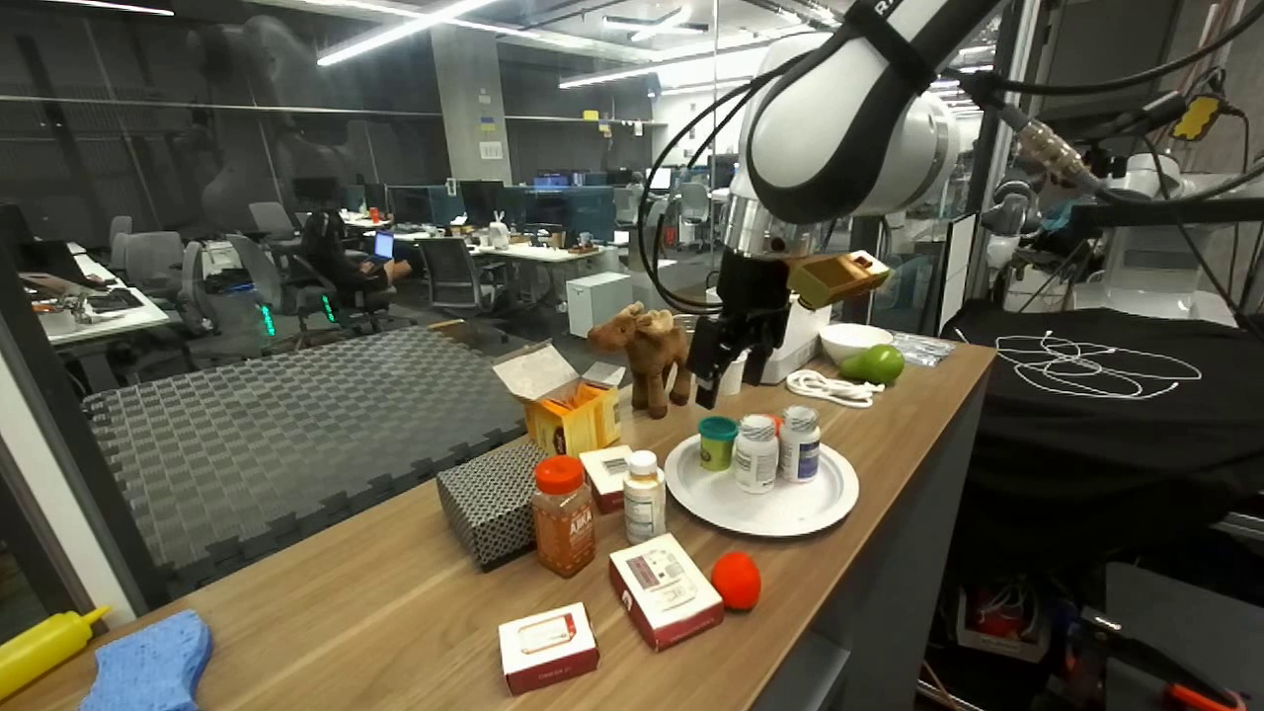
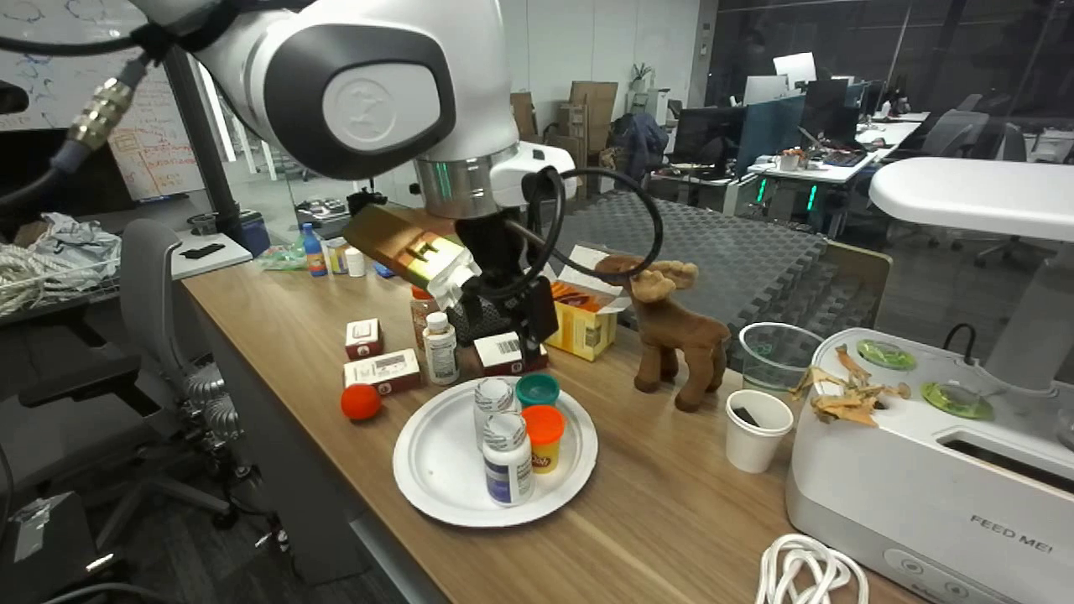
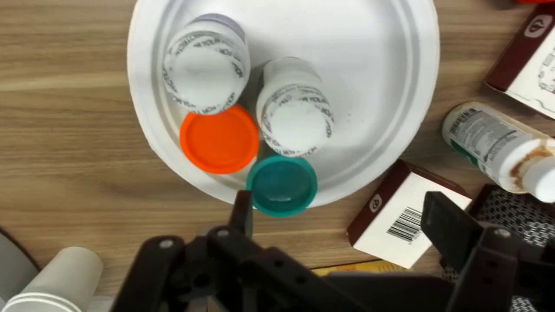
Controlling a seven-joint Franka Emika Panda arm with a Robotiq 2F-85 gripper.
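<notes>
On the white plate (image 1: 770, 512) stand two white pill bottles, one (image 1: 755, 455) beside the other (image 1: 800, 448). An orange-lidded tub (image 2: 544, 434) and a teal-lidded tub (image 1: 717, 442) share the plate, at its edge in the wrist view. Above the table on the teal tub's side, my gripper is open, its fingers wide apart with nothing between them. Below it in the wrist view lies a white and maroon box (image 3: 400, 216) off the plate. Another white bottle (image 1: 645, 498) stands upright nearby, just outside the plate.
A brown plush moose (image 2: 669, 332), an open yellow box (image 1: 572, 415) and a patterned dark box (image 1: 492, 504) line the far side. An orange-capped jar (image 1: 562, 521), a red ball (image 1: 737, 581) and more small boxes (image 1: 666, 591) crowd the table. Paper cups (image 3: 65, 278) stand near the moose.
</notes>
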